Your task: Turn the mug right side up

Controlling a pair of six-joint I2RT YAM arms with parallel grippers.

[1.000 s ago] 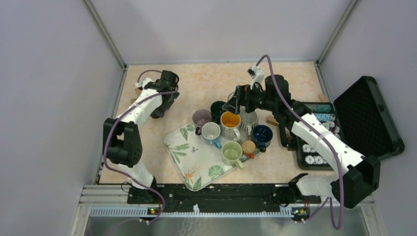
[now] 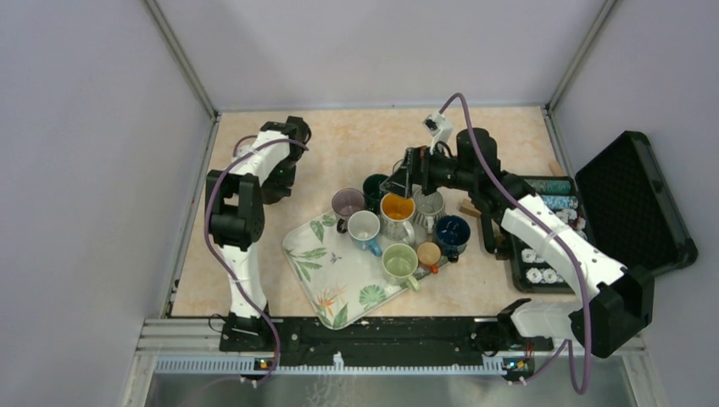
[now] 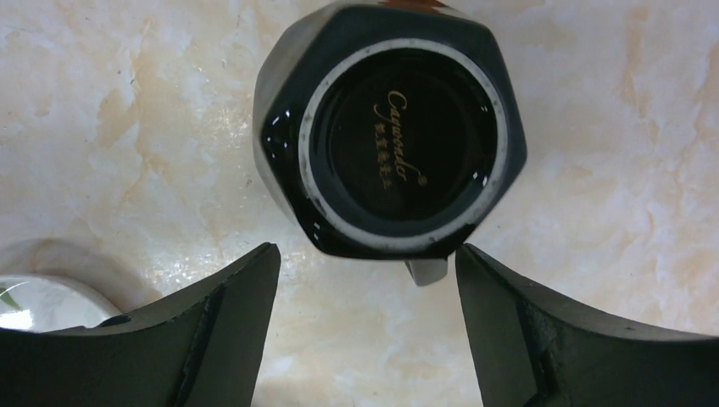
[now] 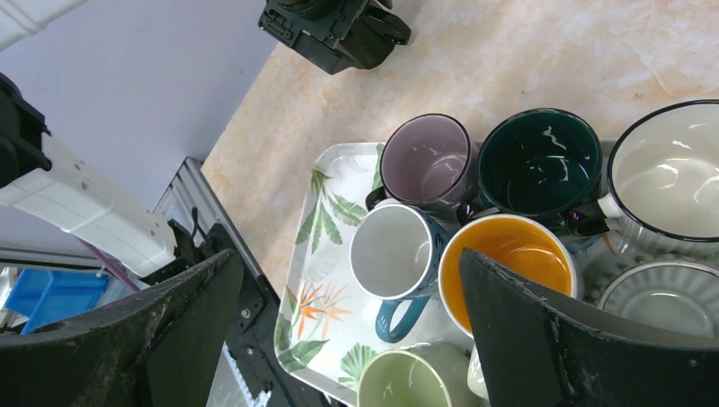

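Observation:
An upside-down mug [image 3: 398, 144] with a dark hexagonal base fills the top of the left wrist view, its handle pointing down between my left gripper's fingers. My left gripper is apart in the fingers, just over that mug, not closed on it; from the top it sits at the table's left, largely hiding the mug. My right gripper stands open above a group of upright mugs, including a purple mug [image 4: 428, 157] and an orange mug [image 4: 509, 254], holding nothing.
A leaf-patterned tray [image 2: 322, 280] holds several mugs at front centre. An open black case [image 2: 632, 203] lies at the right. The back middle of the table [image 2: 348, 136] is clear. A pale rim shows lower left in the left wrist view.
My left arm has swung and shifted at the table's left, its elbow moving rightward over the last second and its wrist adjusting over the mug. The right arm is nearly still.

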